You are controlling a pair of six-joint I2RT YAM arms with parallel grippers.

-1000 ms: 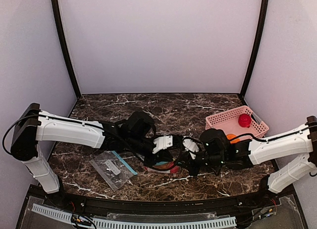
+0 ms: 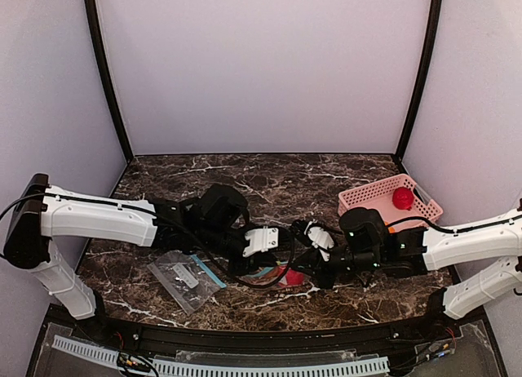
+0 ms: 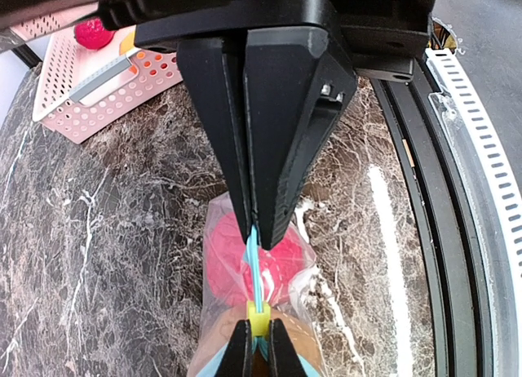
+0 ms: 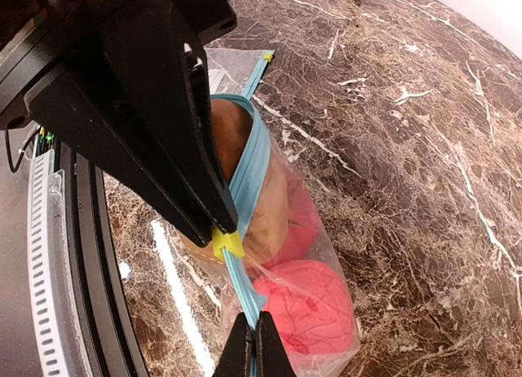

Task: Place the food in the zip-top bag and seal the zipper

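Observation:
A clear zip top bag (image 4: pixel 310 312) lies between the grippers, holding brown and red food, with a light blue zipper strip (image 4: pixel 240 279) and a yellow slider (image 4: pixel 228 243). My left gripper is shut on the zipper at the slider; in the right wrist view its dark body hangs over the bag. My right gripper is shut on the thin blue strip beyond the slider. In the top view both grippers meet at the table's centre, mostly hiding the bag.
A pink basket (image 2: pixel 367 193) with a red item and orange food stands at the right. Another flat bag (image 2: pixel 183 287) lies at the front left. The back of the marble table is clear.
My left gripper has shifted slightly left in the top view, and the right arm has moved a little to the right and down since a second ago.

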